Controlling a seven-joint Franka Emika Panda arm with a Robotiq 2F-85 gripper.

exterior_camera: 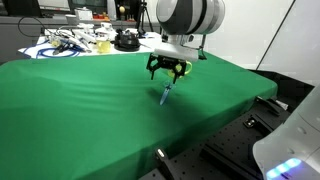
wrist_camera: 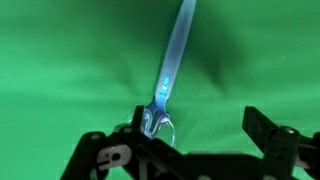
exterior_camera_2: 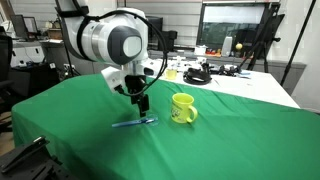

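A slim pale-blue tool (wrist_camera: pixel 178 45) with a looped end lies flat on the green cloth. From exterior view 1 the tool (exterior_camera: pixel 167 92) appears just below my gripper (exterior_camera: pixel 165 76), and exterior view 2 has the tool (exterior_camera_2: pixel 130 123) under the fingertips. The fingers stand wide open, with nothing held between them. In the wrist view the looped end lies near the gripper's left side while the shaft runs away up the picture. Whether the fingertips touch the cloth cannot be told.
A yellow mug (exterior_camera_2: pixel 181 110) stands upright close beside the gripper. Cables and white items (exterior_camera: pixel 62 43) clutter the table behind the cloth. Wide areas of the green cloth (exterior_camera: pixel 80 105) are bare.
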